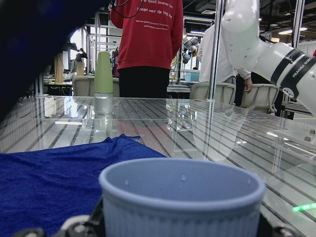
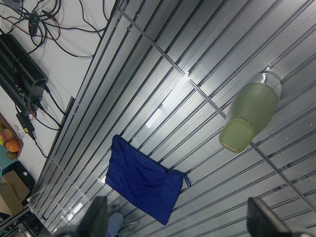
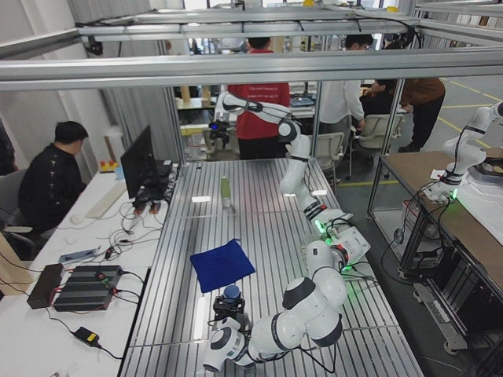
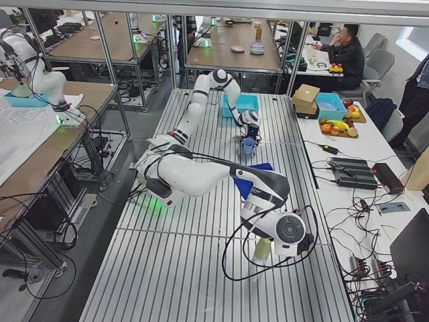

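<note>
A blue cup [image 1: 181, 197] fills the bottom of the left wrist view, between the fingers of my left gripper [image 3: 229, 306] in the camera left view; whether they grip it cannot be told. Beyond it lies a dark blue cloth [image 3: 222, 264] on the ribbed metal table [image 3: 275, 236]. A green bottle [image 2: 254, 106] with a clear lower part stands farther along the table. My right gripper hangs above that end of the table, its fingertips apart at the bottom of the right wrist view, nothing between them near the lens.
A blue bin [image 4: 244, 102] sits behind the left arm. A side desk [image 3: 78, 345] holds power boxes, cables, a monitor, fruit and cardboard boxes. People sit and stand around the table. The middle of the table around the bottle is mostly clear.
</note>
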